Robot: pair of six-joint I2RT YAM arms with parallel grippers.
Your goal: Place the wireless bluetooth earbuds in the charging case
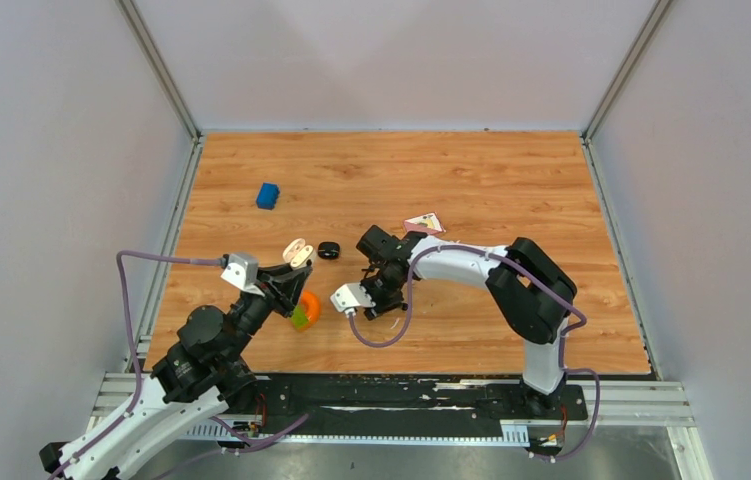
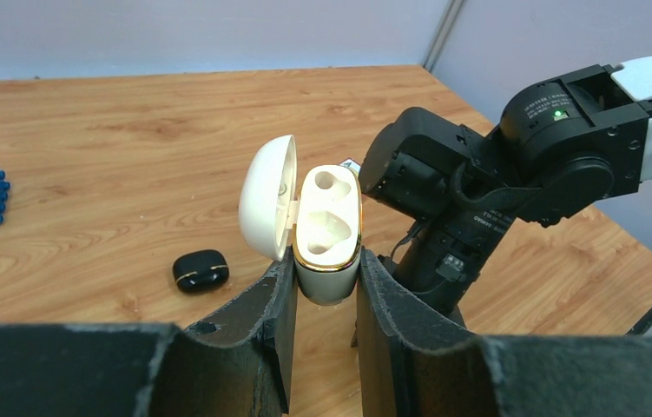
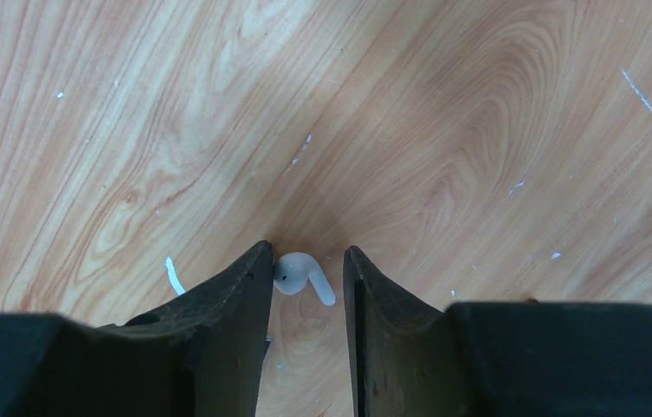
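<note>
Held upright with its lid tipped back to the left, the white charging case [image 2: 328,217] is pinched by my left gripper. Its two hollows show bare white, with no earbud in them. A white earbud [image 3: 293,274] with a short stem lies on the table between the fingers of my right gripper. Those fingers stand apart; the earbud is close against the left one, and a gap shows on its right. In the top view the right gripper [image 1: 383,303] is low over the table, hiding the earbud, to the right of the case [image 1: 300,252].
A black rounded case [image 1: 328,250] sits just right of the white case. Also about are a blue block [image 1: 267,196], an orange ring [image 1: 310,306] near the left gripper, and a card [image 1: 425,223] behind the right arm. The back of the table is clear.
</note>
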